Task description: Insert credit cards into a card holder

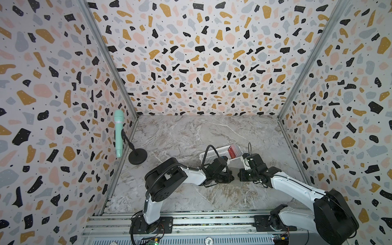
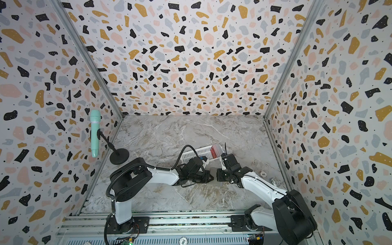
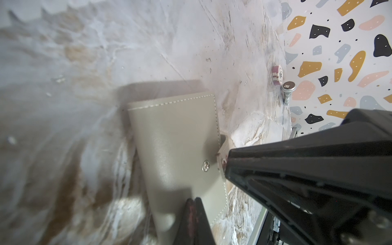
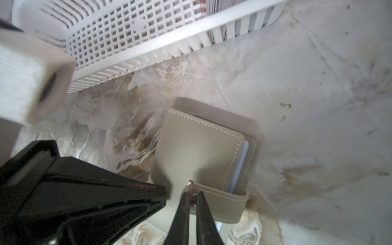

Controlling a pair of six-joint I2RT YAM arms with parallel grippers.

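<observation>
The grey-beige card holder (image 3: 179,138), stitched along its edges, lies closed on the table between my grippers. On its front is a metal snap (image 3: 205,165). A pale card edge (image 4: 239,165) shows along its side. The strap (image 4: 220,204) wraps over that side towards the front. My left gripper is shut, its tips on or just over the cover, with nothing visible between them. My right gripper is at the strap's end, its fingers a narrow gap apart; whether they pinch the strap is unclear.
Just behind the holder stands a white basket (image 4: 179,38) with red and striped items at its right end. A green microphone (image 1: 118,134) on a black stand is at the far left. Small objects (image 3: 288,86) lie near the right wall. The back table is otherwise clear.
</observation>
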